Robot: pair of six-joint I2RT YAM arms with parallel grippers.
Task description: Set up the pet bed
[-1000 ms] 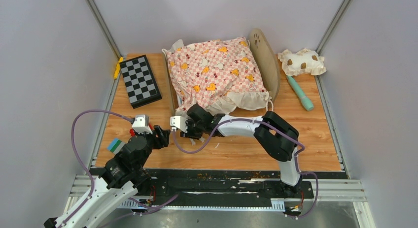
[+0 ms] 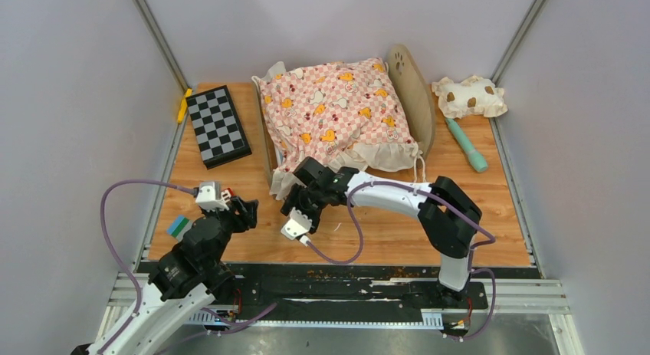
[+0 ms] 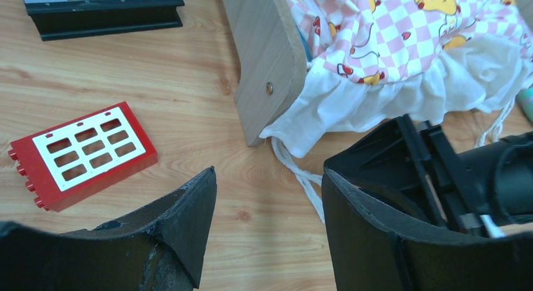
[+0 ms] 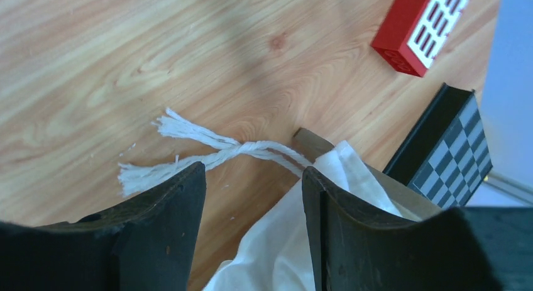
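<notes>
The pet bed has a pink checked mattress (image 2: 329, 113) with a pale ruffle, lying between a tall rounded wooden headboard (image 2: 411, 90) and a low wooden end board (image 3: 267, 58). From the ruffle's corner by that low board, a pair of white tie cords (image 3: 308, 180) runs onto the table. Those cords (image 4: 242, 148) lie crossed, ends loose, beneath my right gripper. Its fingers stand apart with nothing gripped; white ruffle cloth (image 4: 289, 241) shows below them. To the left of the cords, my left gripper is open and empty. A small ruffled pillow (image 2: 469, 98) lies at the back right.
A checkerboard (image 2: 218, 126) lies left of the bed, with a red toy block (image 3: 85, 154) in front of it. A green bottle-shaped item (image 2: 467, 146) lies at the right. Bare table (image 2: 398, 236) stretches across the front right.
My right gripper's wrist turned so the white mount now points toward the front edge. The left gripper moved slightly left. The bed stayed put.
</notes>
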